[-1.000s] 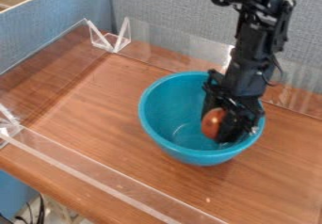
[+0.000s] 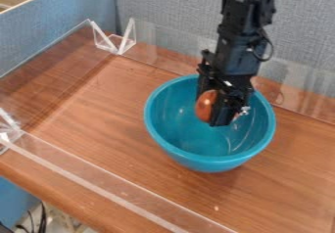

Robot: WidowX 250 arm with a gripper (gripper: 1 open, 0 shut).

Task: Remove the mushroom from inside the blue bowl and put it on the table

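Observation:
The blue bowl point(image 2: 167, 139) stands on the wooden table. My black gripper point(image 2: 224, 105) reaches down over its back part from above. Between the fingers is the reddish-brown mushroom point(image 2: 206, 104), and the gripper is shut on it. It shows on the left side of the fingers, near the level of the bowl's rim. Part of the mushroom is hidden behind the fingers, and a pale patch shows at their right side.
Bare table point(image 2: 105, 110) lies to the left of the bowl, and more is free at the front right. A clear low wall point(image 2: 118, 196) runs along the table's front edge. Clear plastic brackets point(image 2: 116, 38) stand at the back left.
The gripper and the mushroom have moved left and up, from low in the bowl's right side to around rim height. The bowl has stayed in about the same place.

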